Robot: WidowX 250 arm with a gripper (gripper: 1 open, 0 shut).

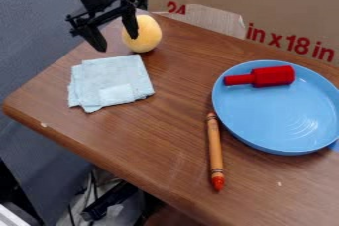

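My black gripper [114,38] hangs at the top left over the table, fingers parted, with nothing seen between them. Just right of it a pale yellow round object [146,36] rests on the table. Below lies a folded light blue cloth [109,82]. On the right a blue plate [284,121] holds a red cylindrical object with a handle [273,75]. An orange crayon [215,151] lies left of the plate.
A cardboard box [265,7] stands along the back. The wooden table [126,146] is clear at the front left and middle; its left edge drops to a grey floor area.
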